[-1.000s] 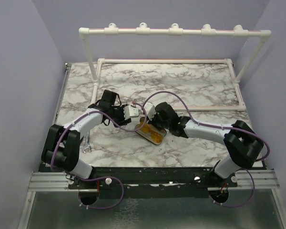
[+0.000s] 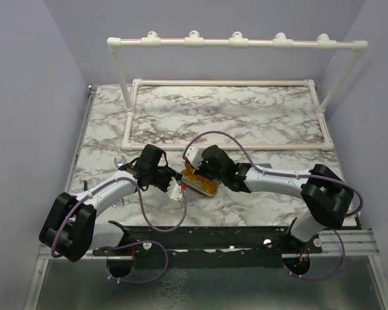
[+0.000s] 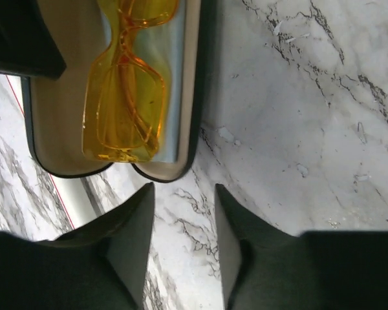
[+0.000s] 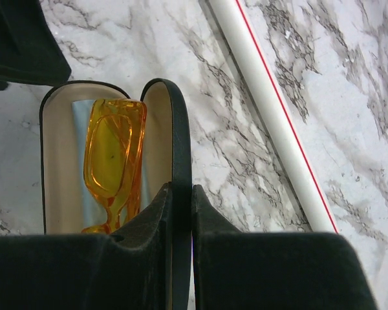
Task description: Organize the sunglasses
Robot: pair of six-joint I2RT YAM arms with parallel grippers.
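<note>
An open glasses case (image 2: 193, 185) holds yellow sunglasses (image 2: 207, 187) on a pale blue cloth, near the table's middle. In the left wrist view the case (image 3: 58, 129) and sunglasses (image 3: 123, 110) fill the upper left; my left gripper is part open just beside the case's end, nothing between its fingers. In the right wrist view my right gripper is shut on the case's dark-edged lid (image 4: 181, 123), which stands raised beside the sunglasses (image 4: 113, 148).
A white pipe rail (image 4: 278, 116) runs behind the case, part of a rack frame (image 2: 239, 42). A wrench and a small dark object lie at the left. The marble table is otherwise largely clear.
My left arm came lower on the table. The right gripper and case have shifted slightly leftward.
</note>
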